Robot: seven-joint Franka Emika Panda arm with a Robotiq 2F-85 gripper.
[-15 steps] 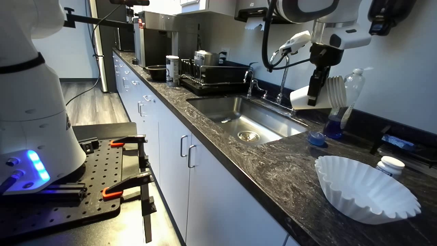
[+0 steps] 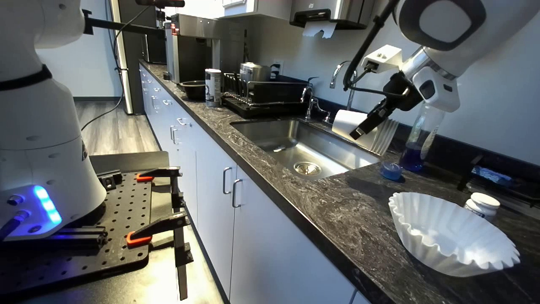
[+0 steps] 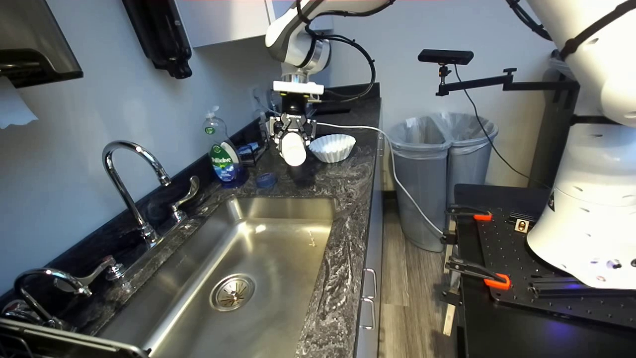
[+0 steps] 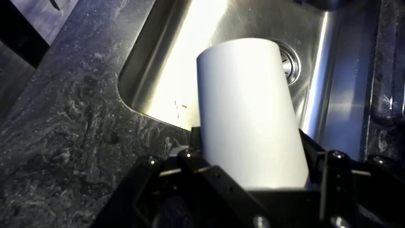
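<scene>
A stack of white paper cups is held sideways above the counter beside the sink's near end, with my gripper shut on it. In exterior view 2 the round white end of the stack faces the camera, between the fingers of my gripper. The wrist view shows the smooth white side of the cups reaching out over the sink, clasped by my gripper. The steel sink looks empty, its drain in plain sight.
On the counter stand a large fluted white paper filter, a small white-lidded jar, a blue dish soap bottle and a blue round item. Faucets rise along the wall side. A black dish rack is beyond the sink.
In exterior view 1 my gripper and the cups have shifted left and tilted, from in front of the soap bottle toward the sink. The cups stay gripped. The counter objects have not moved.
</scene>
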